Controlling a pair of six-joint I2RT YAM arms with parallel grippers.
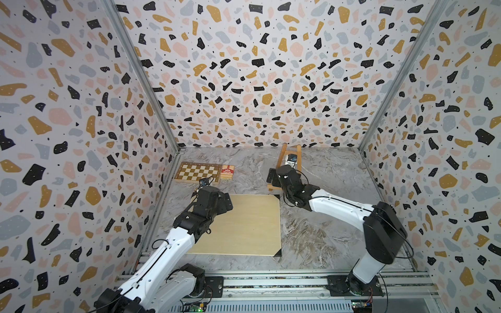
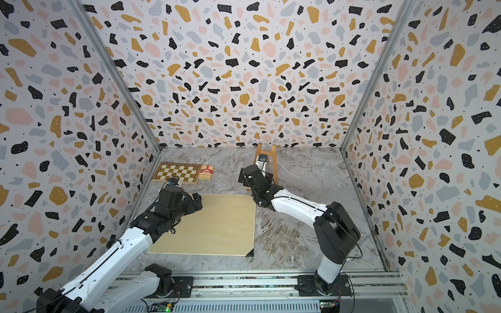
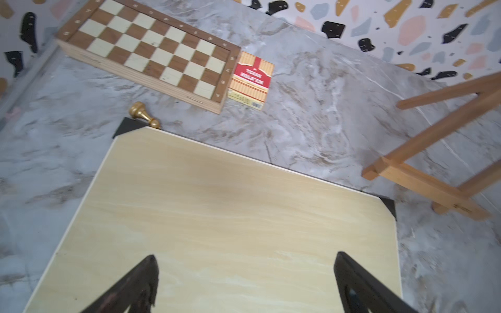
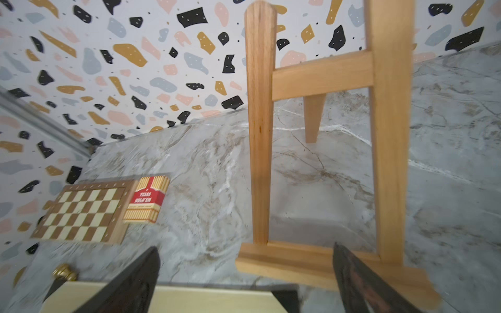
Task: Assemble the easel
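Note:
A wooden easel (image 4: 388,130) stands upright at the back right, with two uprights, a crossbar, a bottom ledge (image 4: 292,260) and a rear leg (image 4: 313,117). My right gripper is open just in front of it, its fingers either side of the ledge in the right wrist view, nothing seen held. My left gripper hangs open and empty over the pale board (image 3: 234,208) at the left front; in the left wrist view the easel's lower part shows to the right.
A chessboard (image 1: 198,171) and a red card box (image 1: 227,172) lie at the back left, with a gold pawn (image 3: 142,111) near the board's corner. Bare marble (image 2: 308,172) is free right of the easel.

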